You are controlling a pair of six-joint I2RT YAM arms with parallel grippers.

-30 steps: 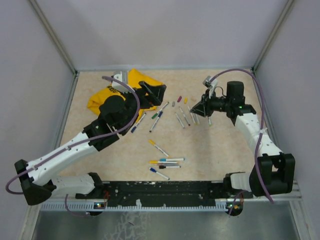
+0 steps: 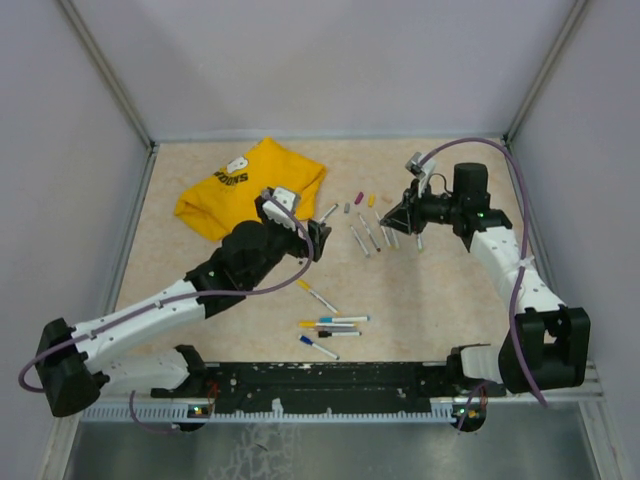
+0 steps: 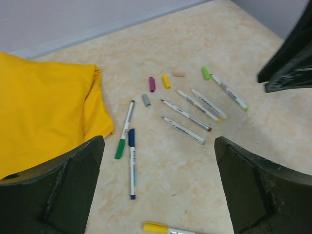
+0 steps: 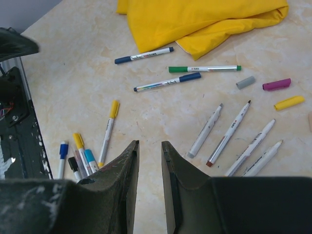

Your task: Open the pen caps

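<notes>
Over the middle of the table, my left gripper hangs with its fingers wide and empty. Below it lie a green-capped pen (image 3: 125,129) and a dark-blue-capped pen (image 3: 132,163), the yellow-capped pen (image 3: 157,227) closer in. A second blue-capped pen (image 4: 144,56) shows in the right wrist view, near the cloth. My right gripper stands partly open, nothing between its fingers. Several uncapped pens, among them a grey one (image 4: 205,130) and a dark-tipped one (image 4: 229,133), lie around it. Loose caps include a grey cap (image 4: 245,82), purple cap (image 4: 276,84) and yellow cap (image 4: 289,102).
A yellow cloth (image 2: 250,185) lies at the back left, close to the green pen. Near the front edge sits a group of capped pens, including a blue-capped one (image 2: 319,348) and a light-blue-capped one (image 2: 345,319). Bare table spans the front right.
My left gripper has come down and toward the table's front, now covering some pens in the top view. The right arm looks still, and the pens have not visibly shifted.
</notes>
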